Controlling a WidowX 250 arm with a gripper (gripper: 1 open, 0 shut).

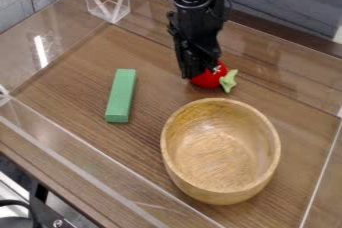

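Note:
The black gripper (191, 68) reaches down from the top centre onto a red strawberry-like toy (206, 78) with pale green leaves, partly covering it. Its fingertips are at the toy's upper left; whether they are open or shut on it is hard to tell. A large empty tan bowl (221, 152) sits in front at the lower right. A green block (120, 96) lies flat at the left.
The wooden table (67, 117) is mostly clear around these things. A clear plastic piece (107, 0) stands at the back left. Dark cables lie at the lower left corner.

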